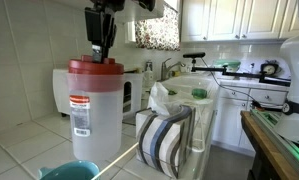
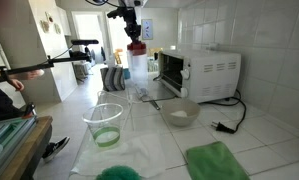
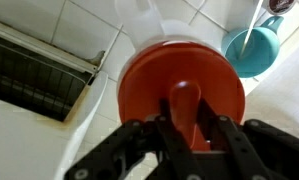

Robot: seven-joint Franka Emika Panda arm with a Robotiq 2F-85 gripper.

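Note:
A tall clear canister with a white label (image 1: 81, 115) stands upright on the tiled counter in exterior view 1, its red lid (image 1: 95, 66) on top. From above, my gripper (image 1: 102, 52) reaches down to the lid. In the wrist view the round red lid (image 3: 179, 85) fills the middle, and my gripper is shut on the raised handle at its centre. Exterior view 2 shows the canister (image 2: 139, 72) at the far end of the counter under the arm. The fingertips are dark and partly hidden at the handle.
A teal mug (image 1: 69, 171) sits in front of the canister. To its right is a striped fabric holder (image 1: 163, 140). A white toaster oven (image 2: 199, 70), a bowl (image 2: 181, 112), a clear container (image 2: 105, 125) and a green cloth (image 2: 215, 162) also occupy the counter.

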